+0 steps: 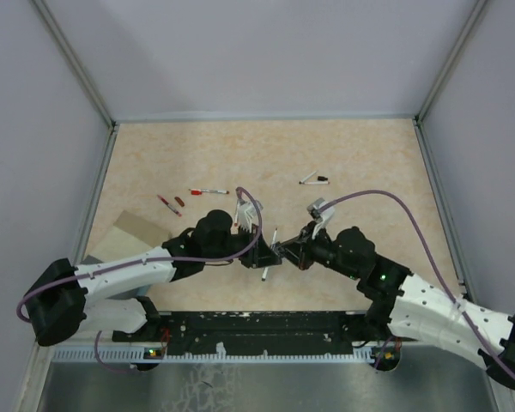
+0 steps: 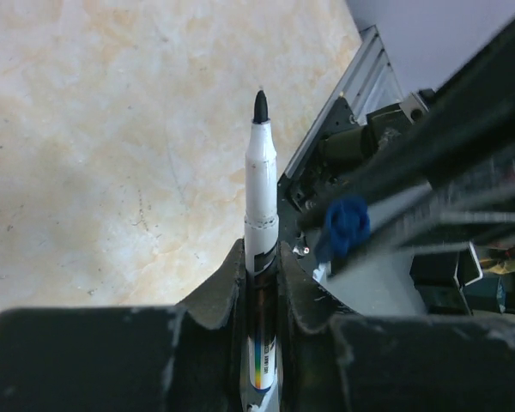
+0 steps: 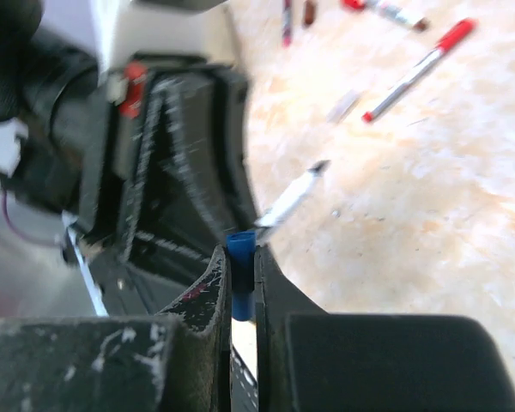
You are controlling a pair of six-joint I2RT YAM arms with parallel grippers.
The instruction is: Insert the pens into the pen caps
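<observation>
In the left wrist view an uncapped white marker (image 2: pixel 261 176) points its black tip away from my left gripper, which is shut on its barrel. A blue pen cap (image 3: pixel 242 262) is pinched upright in my right gripper. From the left wrist the cap (image 2: pixel 348 223) appears blurred, to the right of the marker and apart from its tip. Seen from the right wrist, the marker (image 3: pixel 292 196) tilts behind the cap, partly hidden. In the top view both grippers meet near the table's middle, where cap and marker are too small to make out.
Red-capped markers (image 1: pixel 208 190) and a red pen (image 1: pixel 168 204) lie at the left, with a small brown-red piece (image 1: pixel 179 202). White pens (image 1: pixel 313 181) and a black cap (image 1: pixel 324 178) lie at the right. A white pen (image 1: pixel 269 262) is under the grippers. The table's back is clear.
</observation>
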